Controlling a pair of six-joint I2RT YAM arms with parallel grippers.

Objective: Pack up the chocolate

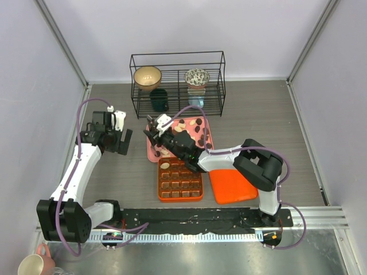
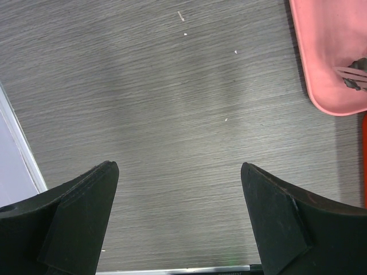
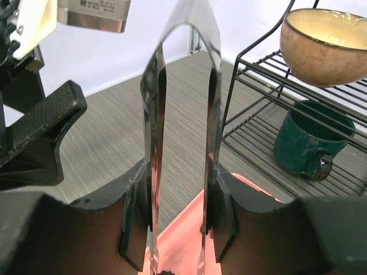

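Dark and pale chocolates lie in the pink tray [image 1: 182, 121] in the middle of the table. Toward the front stands the orange box [image 1: 180, 199] with its grid of compartments; one pale chocolate [image 1: 164, 165] sits in its far left corner. My right gripper grips shiny U-shaped tongs [image 3: 192, 20] between black fingers, above the tray's left side. The tong tips are apart and low, by a dark chocolate [image 2: 360, 64]; whether they touch it I cannot tell. My left gripper stands open and empty over bare table left of the tray.
An orange lid [image 1: 233, 186] lies right of the box. Behind the tray rises a black wire rack [image 1: 178, 59] with a tan bowl [image 1: 147, 77], a patterned bowl [image 1: 196, 77] and a green mug [image 1: 159, 99]. The table's right side is clear.
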